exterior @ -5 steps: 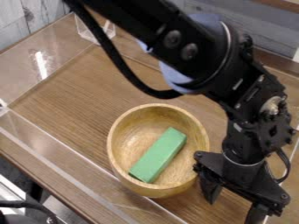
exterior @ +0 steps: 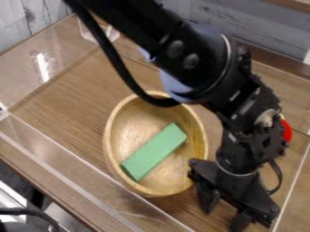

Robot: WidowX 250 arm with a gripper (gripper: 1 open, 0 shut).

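Note:
The black gripper (exterior: 237, 205) is low over the wooden table at the lower right, just to the right of a pale yellow bowl (exterior: 125, 119) and close beside its rim. Its fingertips point down near the tabletop; whether anything sits between them is hard to make out. A green block (exterior: 154, 152) lies inside the bowl. A red object (exterior: 285, 130) shows at the right, partly hidden behind the arm.
The wooden table (exterior: 67, 100) is clear to the left of the bowl. A clear container stands at the back left, and transparent edges run along the table's left and front.
The gripper has shifted a little to the left. The bowl has moved slightly left with the block in it, and more of the red object now shows.

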